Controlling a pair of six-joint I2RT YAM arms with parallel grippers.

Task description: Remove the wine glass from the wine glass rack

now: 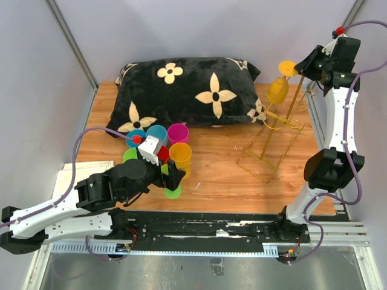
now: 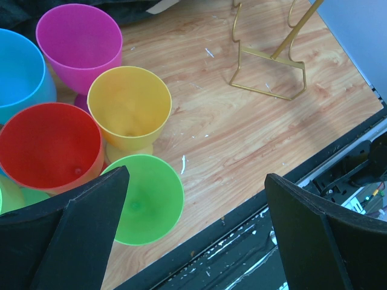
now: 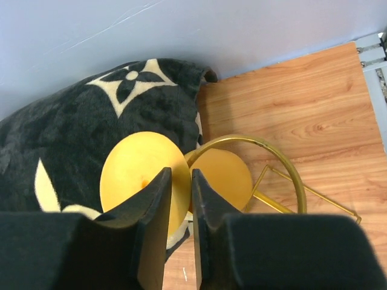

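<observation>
In the top view a yellow wine glass (image 1: 278, 89) hangs base-up on the gold rack (image 1: 261, 156), its round base (image 1: 286, 67) high at the top. My right gripper (image 1: 302, 67) is at that base; in the right wrist view its fingertips are close together at the rim of the yellow disc (image 3: 138, 175), and whether they grip it is unclear. The glass's own yellow bowl lies behind, inside the rack's ring. My left gripper stands open above the coloured cups at left, holding nothing.
Several coloured cups, such as pink (image 2: 78, 48), red (image 2: 42, 145) and green (image 2: 148, 202), stand at centre-left. A black patterned pillow (image 1: 175, 93) lies along the back wall. Papers (image 1: 72, 175) lie at the left; bare wood lies between cups and rack.
</observation>
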